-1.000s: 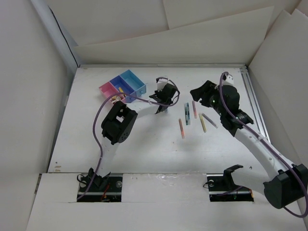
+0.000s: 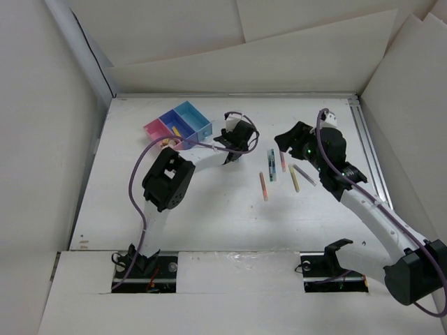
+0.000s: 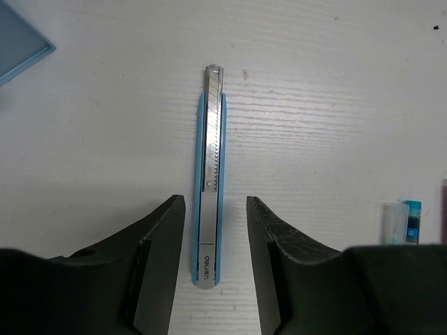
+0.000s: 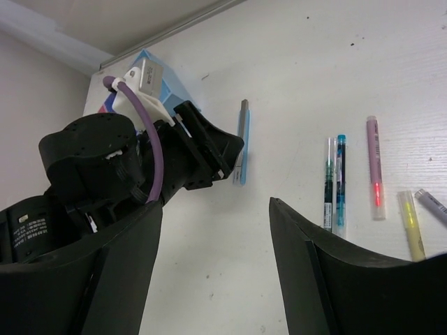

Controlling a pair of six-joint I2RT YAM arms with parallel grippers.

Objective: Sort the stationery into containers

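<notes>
A blue-and-silver utility knife (image 3: 209,223) lies upright in the left wrist view, between the fingertips of my open left gripper, with its fingers above it. In the top view that arm hides most of it. The sorting box (image 2: 171,118) with pink and blue compartments holds a few items. On the right lie two teal pens (image 4: 341,181), a pink pen (image 4: 374,167), a yellow pen (image 4: 411,223), a grey pen (image 2: 305,174) and an orange pen (image 2: 263,186). My right gripper hovers open near these pens.
The white table (image 2: 209,216) is clear across its front. Walls and a metal rail border the back and sides. The left arm stands just right of the box.
My left arm has shifted slightly over the knife. The right arm has moved a little, staying above the right-hand pens. The loose pens lie unchanged.
</notes>
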